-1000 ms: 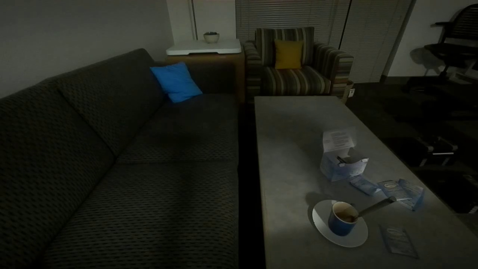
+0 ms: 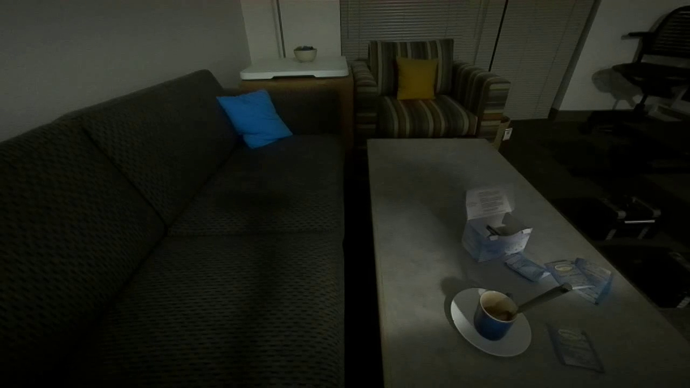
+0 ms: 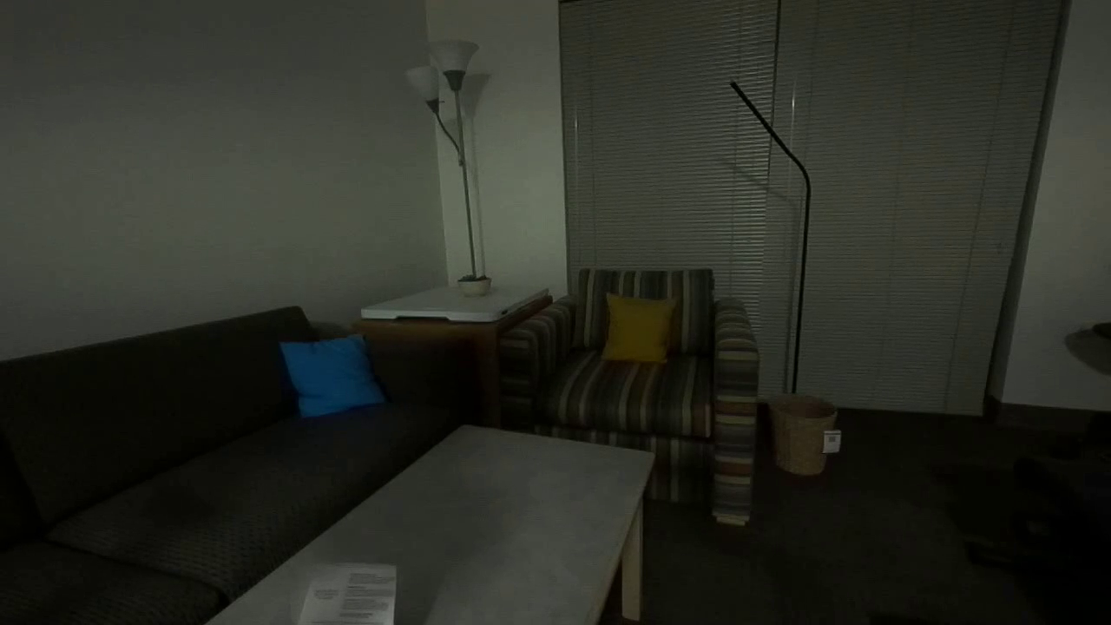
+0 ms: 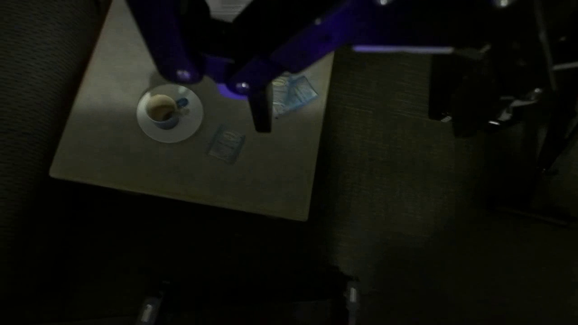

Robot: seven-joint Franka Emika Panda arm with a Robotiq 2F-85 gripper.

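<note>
A small blue cup (image 2: 492,323) with brown liquid inside stands on a white saucer (image 2: 460,318) near the front of the coffee table. Out of its right side leans a grey stick-like handle (image 2: 546,297). The wrist view also has the cup (image 4: 165,122) and saucer (image 4: 170,135) from above. Dark, purple-tinted parts of my gripper cross the top of that view, to the right of and above the cup in the picture. Poor light hides how its fingers stand and whether anything is between them. Neither exterior view contains the gripper.
Behind the cup is an open box (image 2: 495,242), with blue packets (image 2: 527,266) to its right; another flat packet (image 2: 575,348) lies beside the saucer. A dark sofa (image 2: 259,284) flanks the table (image 2: 420,187), whose far half is clear. The striped armchair (image 3: 635,401) stands beyond.
</note>
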